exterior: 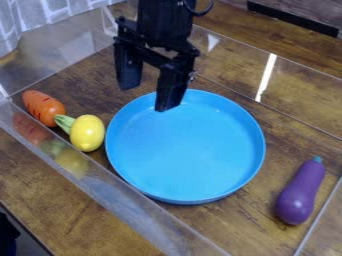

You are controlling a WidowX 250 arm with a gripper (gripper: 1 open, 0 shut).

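My black gripper is open, its two fingers spread wide with nothing between them, hanging over the back edge of a round blue plate. On the left lie an orange carrot with a green top and a yellow lemon, both beside the plate. A purple eggplant lies on the wooden surface at the lower right, apart from the plate.
A clear plastic wall runs diagonally along the front left. The wooden surface is bare at the back right and behind the carrot.
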